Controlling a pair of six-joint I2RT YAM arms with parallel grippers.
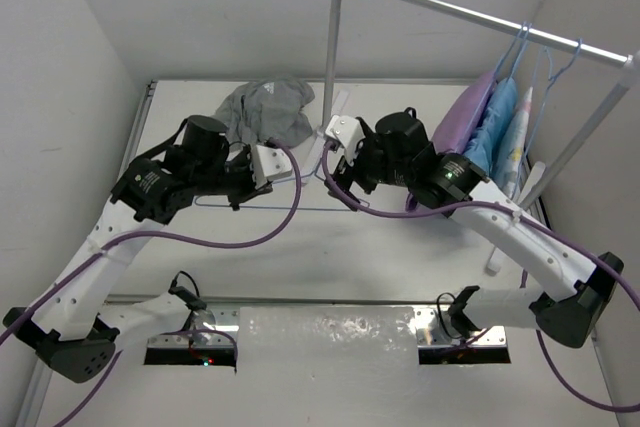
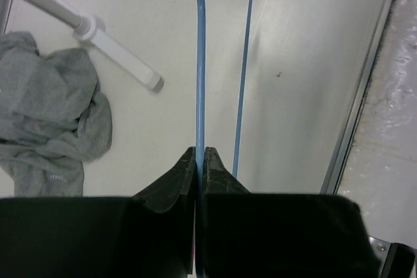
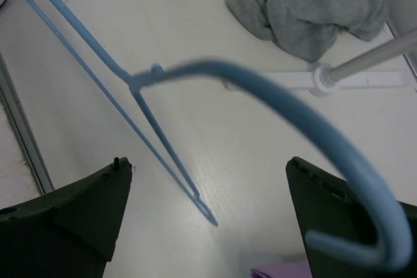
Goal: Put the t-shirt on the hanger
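Observation:
The grey t-shirt (image 1: 268,112) lies crumpled at the back left of the table; the left wrist view shows the same grey cloth (image 2: 49,99) at its left edge. A thin blue hanger (image 1: 285,209) is held up between the two arms. My left gripper is shut on one of its bars, which runs between the fingertips. My right gripper stands open, its fingers far apart. In the right wrist view the hanger's hook (image 3: 287,99) curves close to the camera and passes in front of the right finger (image 3: 326,206).
A white rack with a high rail (image 1: 480,17) stands at the right. From it hang a purple garment (image 1: 463,119), a blue one (image 1: 492,122) and a patterned one (image 1: 515,142). The rack's left post (image 1: 333,57) rises near the t-shirt. The table's front stretch is clear.

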